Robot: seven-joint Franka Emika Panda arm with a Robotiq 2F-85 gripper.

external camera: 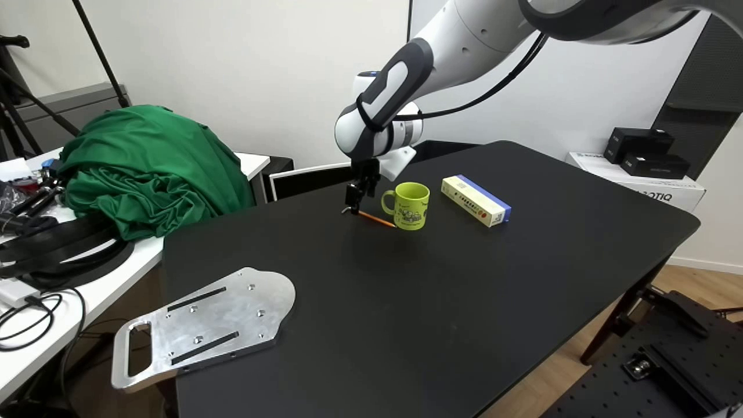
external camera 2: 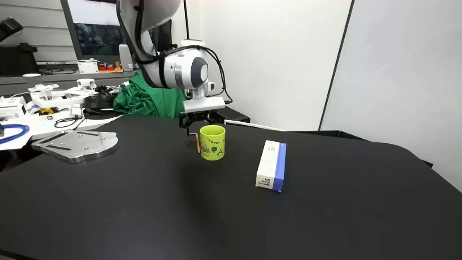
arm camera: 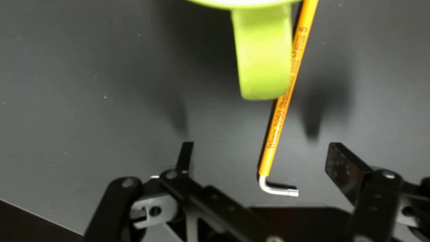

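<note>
An orange hex key (arm camera: 282, 105) with a bent silver end lies flat on the black table, running beside and partly under the line of the mug's handle. The lime-green mug (external camera: 411, 206) stands upright at its far end; only its rim and handle (arm camera: 264, 56) show in the wrist view. Low over the table, my gripper is open, with its fingers on either side of the hex key's bent end and touching nothing that I can see. In exterior view 2 the mug (external camera 2: 212, 142) partly hides the hex key (external camera 2: 198, 143).
A white and blue box (external camera: 475, 200) lies to the mug's right in exterior view 1. A silver metal plate (external camera: 216, 317) overhangs the table's left edge. Green cloth (external camera: 153, 167) is heaped on the white side table. The table's front middle is clear.
</note>
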